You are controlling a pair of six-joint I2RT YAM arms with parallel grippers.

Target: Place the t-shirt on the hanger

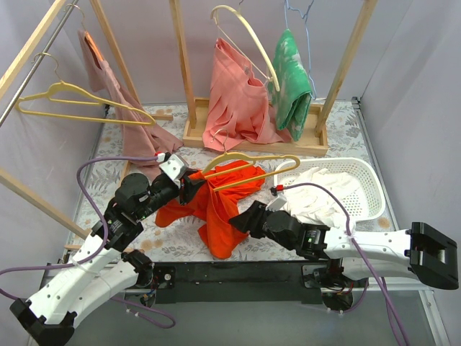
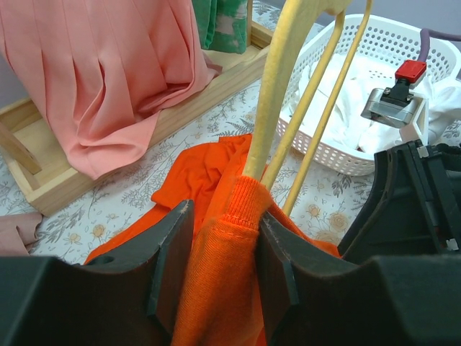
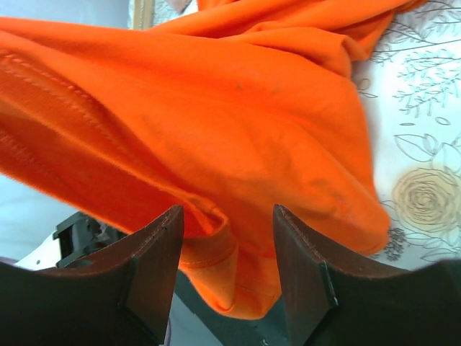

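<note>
The orange t-shirt (image 1: 216, 216) lies rumpled at the middle of the table. A yellow hanger (image 1: 248, 157) hangs above it; its left end goes into the shirt's cloth (image 2: 230, 209), seen close up in the left wrist view. My left gripper is around that sleeved end, its fingers standing apart with the bunched cloth between them. On the shirt's right side is my right gripper, partly open. A fold of the shirt's edge (image 3: 209, 252) passes between its fingers without being pinched. The hanger's right end is bare.
At the right, a white basket (image 1: 378, 198) holds white cloth. Pink (image 1: 234, 101) and green (image 1: 290, 86) garments hang over a wooden base behind. Another yellow hanger (image 1: 72, 90) is empty on the left rail.
</note>
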